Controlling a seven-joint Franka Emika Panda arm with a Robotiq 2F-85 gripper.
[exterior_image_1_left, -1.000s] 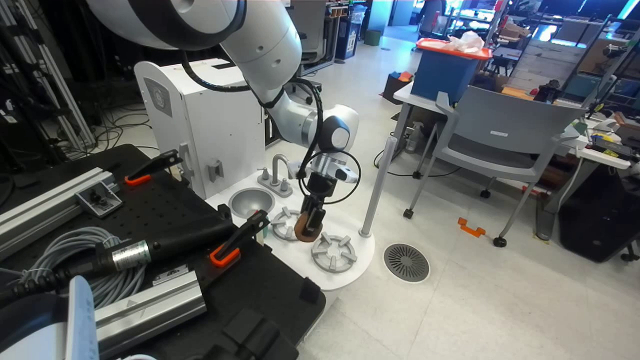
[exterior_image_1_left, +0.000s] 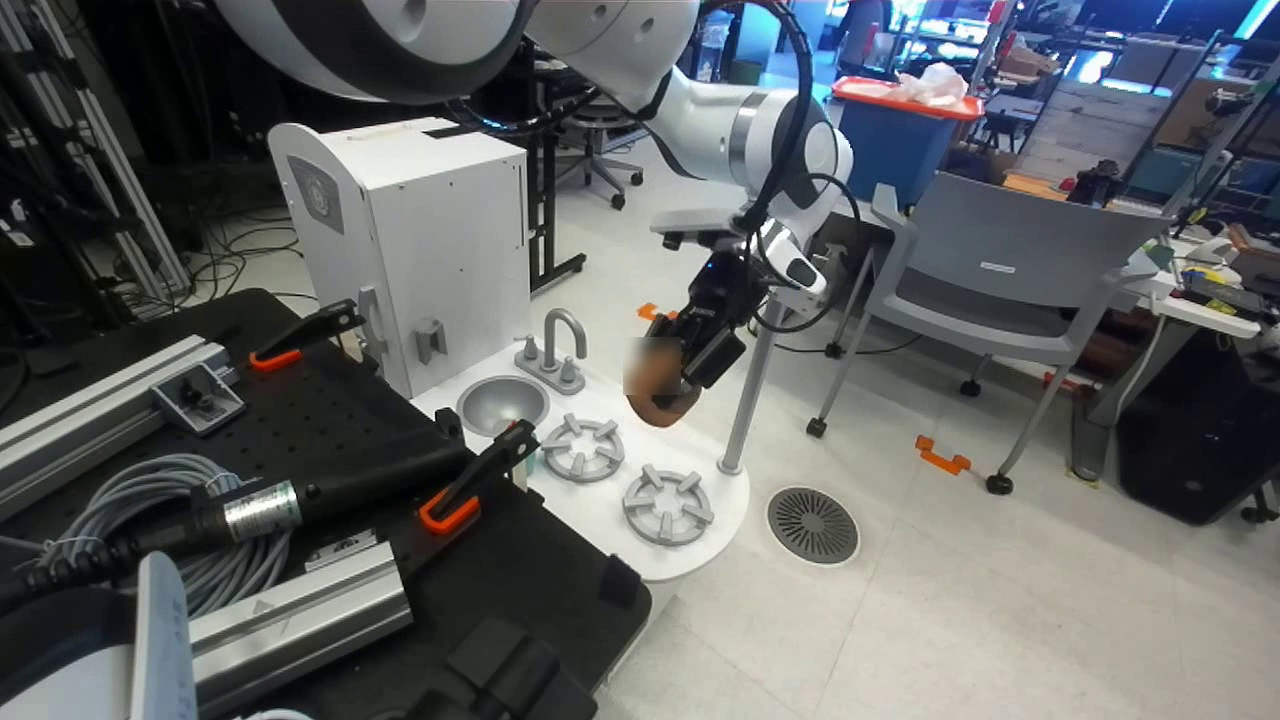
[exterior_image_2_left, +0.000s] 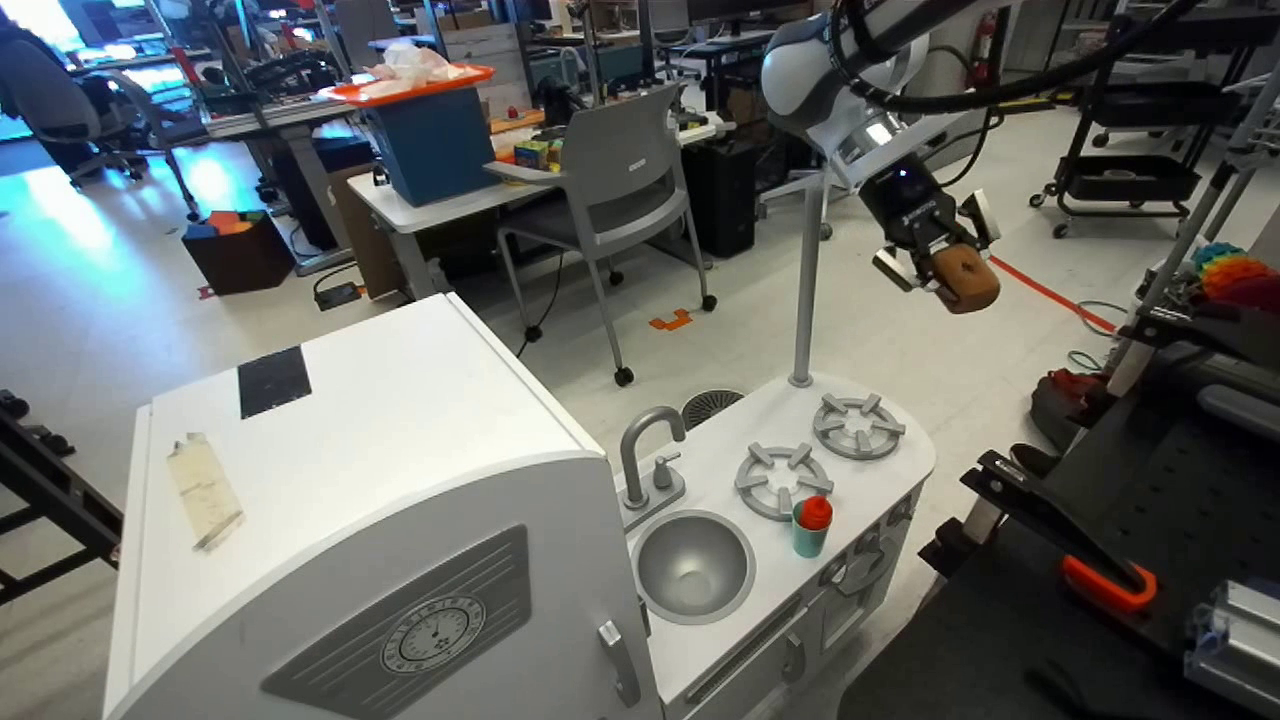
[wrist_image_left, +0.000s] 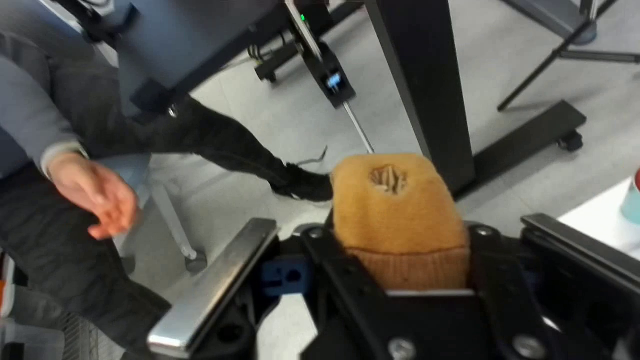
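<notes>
A soft tan and brown object (wrist_image_left: 396, 210), looking like plush toy food, is gripped between the fingers of my gripper (exterior_image_2_left: 942, 258). In the wrist view its tan end, with a small printed mark, points away from me. Seen in exterior view 2, it hangs high in the air and tilts down to the right. My gripper (exterior_image_1_left: 690, 366) is shut on it in exterior view 1 as well, where a blurred patch covers part of the brown object (exterior_image_1_left: 660, 406). The fingers hide its sides.
The white play kitchen has a sink (exterior_image_2_left: 693, 566), a faucet (exterior_image_2_left: 648, 450), two grey burners (exterior_image_2_left: 782, 480) and a grey post (exterior_image_2_left: 809, 282). A teal cup with a red top (exterior_image_2_left: 811, 528) stands on the counter's edge. A person's hand (wrist_image_left: 96, 192) shows at left.
The gripper has risen from low over the burners, moving right in exterior view 1 and tilting, with the brown object still in it.
</notes>
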